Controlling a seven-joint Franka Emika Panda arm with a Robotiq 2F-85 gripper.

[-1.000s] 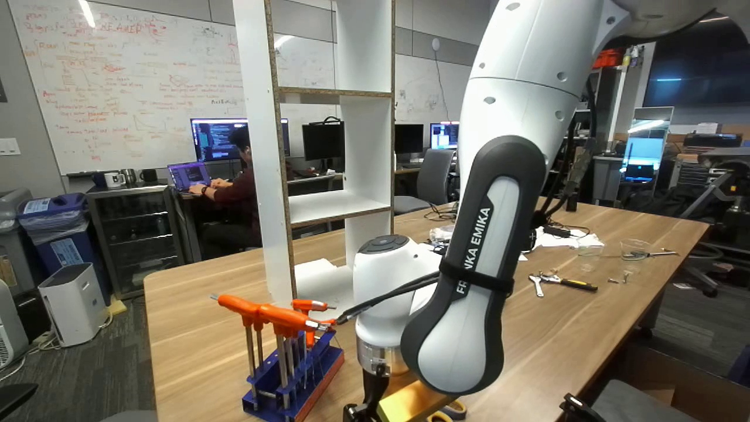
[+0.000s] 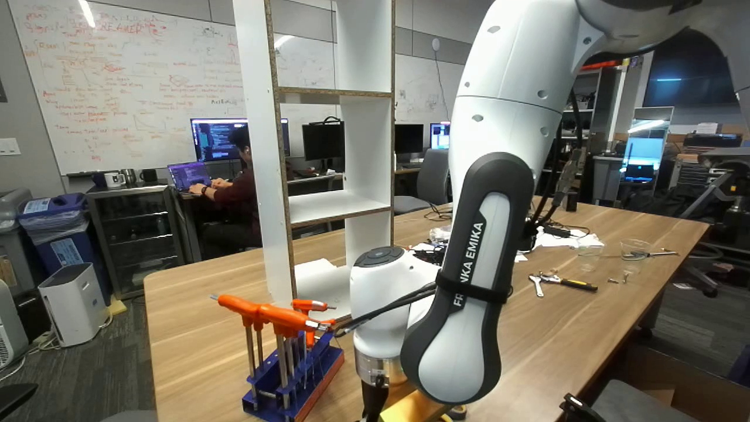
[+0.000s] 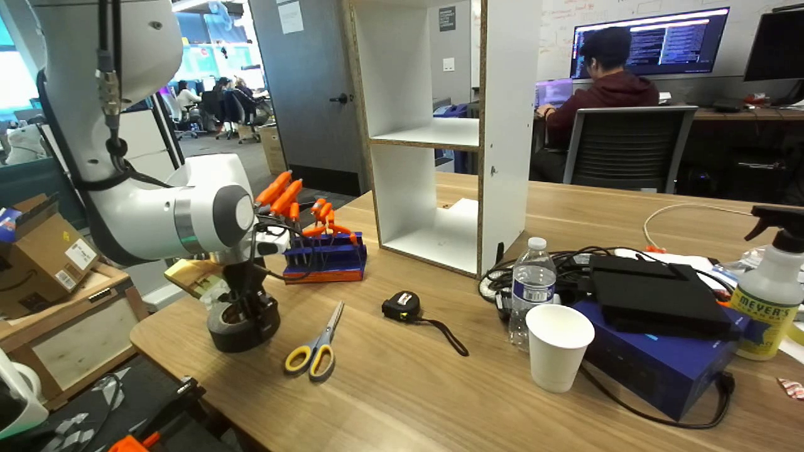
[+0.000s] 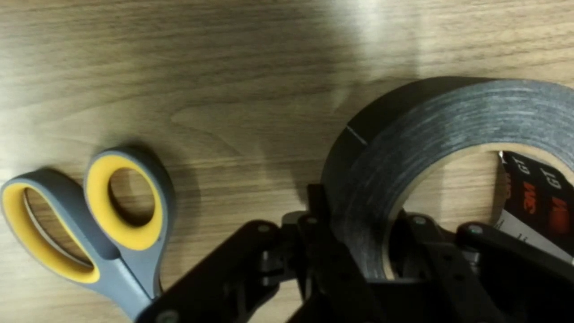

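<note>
A roll of black tape (image 4: 463, 115) with a cardboard core lies on the wooden table, at the right of the wrist view. My gripper is shut on one side of its ring, one finger (image 4: 317, 202) against the outer face and the other inside the hole. In exterior view 2 the tape roll (image 3: 226, 334) sits near the table's front left corner under the arm. Exterior view 1 cuts off the hand at the bottom edge, and the roll is mostly hidden there.
Scissors (image 3: 322, 350) with yellow-grey handles lie just beside the roll. A tape measure (image 3: 404, 305) is farther off. Behind stand a rack of orange-handled hex keys (image 3: 331, 256) and a white shelf (image 3: 505, 150). A paper cup (image 3: 559, 346) and bottle (image 3: 533, 275) stand right.
</note>
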